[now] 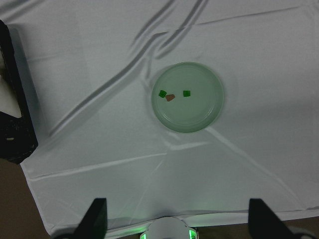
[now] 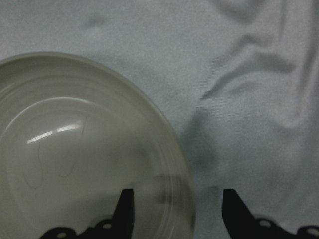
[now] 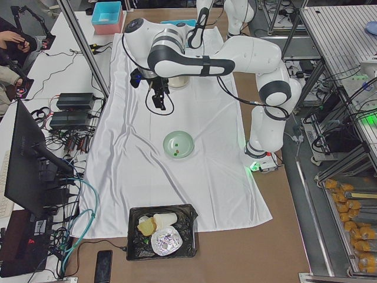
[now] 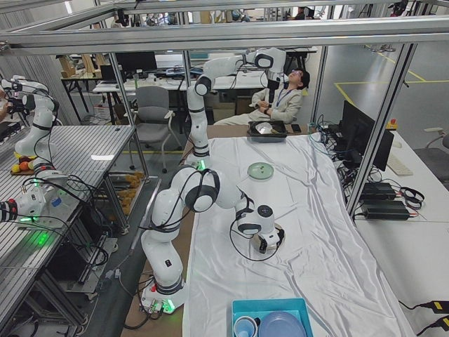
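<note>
A pale green plate (image 1: 199,109) lies on the white cloth with small green pieces (image 1: 187,93) and a brown piece (image 1: 170,97) on it. My left gripper hangs high over the cloth, open and empty, facing down toward that plate. A beige dish (image 2: 84,149) lies under my right gripper, which is open with its fingers either side of the dish's rim, seen from above; whether they touch it is unclear.
A black tray (image 3: 135,247) with foil, bread and a white item sits at the near end in the left camera view. A blue bin (image 4: 245,309) with plates and cups stands at the other end. The middle cloth is mostly clear.
</note>
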